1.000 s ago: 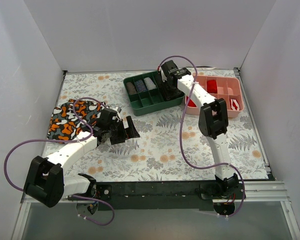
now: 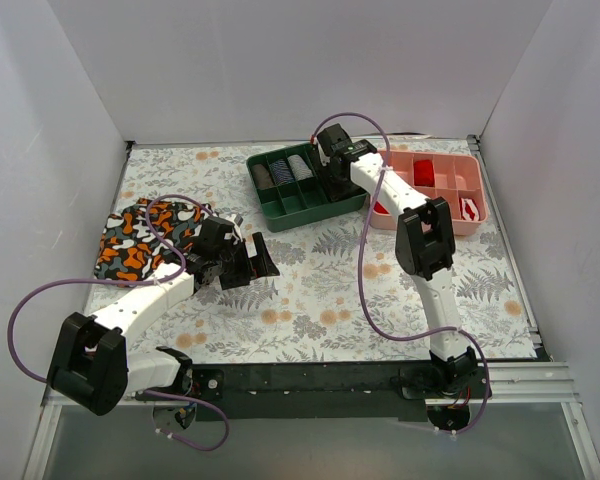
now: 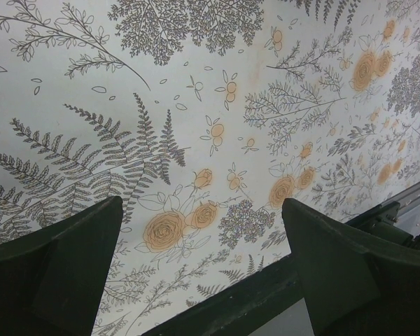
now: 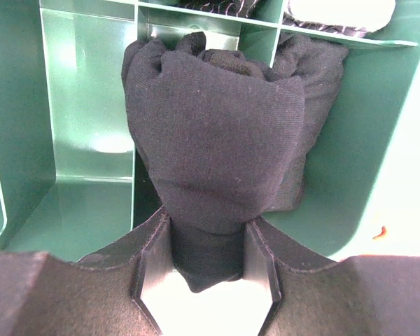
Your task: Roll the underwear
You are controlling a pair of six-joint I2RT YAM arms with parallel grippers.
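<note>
Rolled black underwear [image 4: 210, 140] fills the middle of the right wrist view, its lower end pinched by my right gripper, which is shut on it. The roll is over a compartment of the green divided box [image 2: 302, 217]; whether it touches the bottom cannot be seen. Another dark roll [image 4: 311, 98] lies just beside it inside the box. From above, the right arm hides most of this end of the box. My left gripper [image 2: 262, 260] stands open above the bare tabletop, nothing between its fingers.
Rolled items, among them a striped one [image 2: 281, 172], occupy other compartments of the green box. A pink divided box [image 2: 465, 227] with red pieces adjoins on the right. Orange, black and white patterned cloth [image 2: 130, 240] lies at the left. The table's middle front is clear.
The right arm has shifted very slightly over the right end of the green box. My left arm has stayed still.
</note>
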